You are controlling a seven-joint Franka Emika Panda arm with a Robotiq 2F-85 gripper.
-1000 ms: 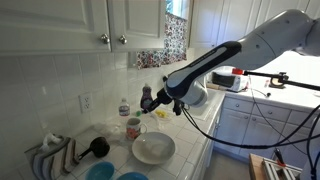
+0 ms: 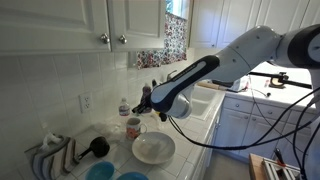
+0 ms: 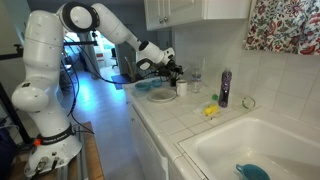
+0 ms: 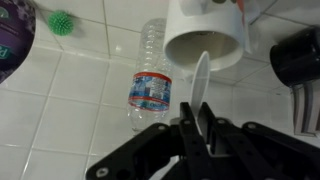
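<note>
In the wrist view a slim, pale utensil (image 4: 200, 88) with a pointed outline runs out from between the fingers of my gripper, which is shut on it. Its far end overlaps the white mug (image 4: 228, 24), and I cannot tell whether it touches or enters the mug. From the side, the mug (image 2: 133, 128) stands on the counter below and close to my gripper (image 2: 144, 106). The other exterior view also has the mug (image 3: 181, 88) near the arm's end, but the utensil is too small to make out there.
Beside the mug stands a clear water bottle (image 4: 150, 80) with a red and blue label. A large pale bowl (image 2: 153, 148) lies in front. Blue dishes (image 2: 102, 171), a dark ladle (image 2: 97, 148) and a dark bottle (image 3: 224, 88) are nearby. Bare counter stretches toward the sink (image 3: 262, 135).
The arm has swung left and toward the exterior camera, its forearm now reaching over the counter. The gripper stays near the mug. Mug and bowl look unmoved.
</note>
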